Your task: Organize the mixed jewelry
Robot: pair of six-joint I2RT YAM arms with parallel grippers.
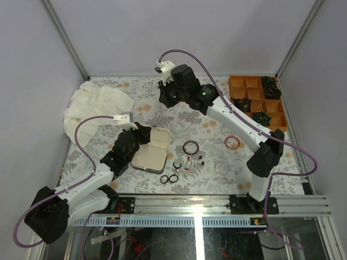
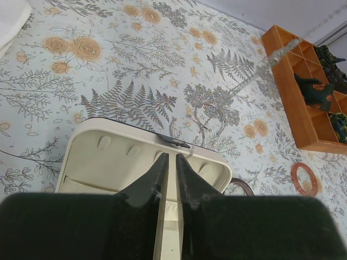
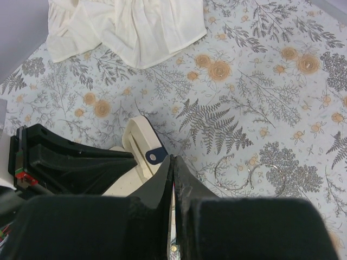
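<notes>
The cream jewelry box (image 1: 149, 157) lies open on the patterned cloth. At its lid side is my left gripper (image 1: 148, 136), fingers nearly together. In the left wrist view, cream box lining shows through the gap between its fingers; what they hold is unclear. A silver chain (image 2: 271, 59) slants, blurred and raised, out at the upper right toward my right gripper, which is shut high over the table. Sparkling links also show beside the left fingertips. The chain is hard to see at the right tips. Thin silver hoops (image 3: 227, 176) lie beyond the lid.
A wooden compartment organizer (image 1: 247, 81) stands at the back right, partly filled with dark pouches. White cloth (image 1: 96, 105) covers the left. Near the box are a dark bangle (image 1: 190, 148), black rings (image 1: 173, 178) and small pieces. An orange bangle (image 1: 232, 143) lies under the right arm.
</notes>
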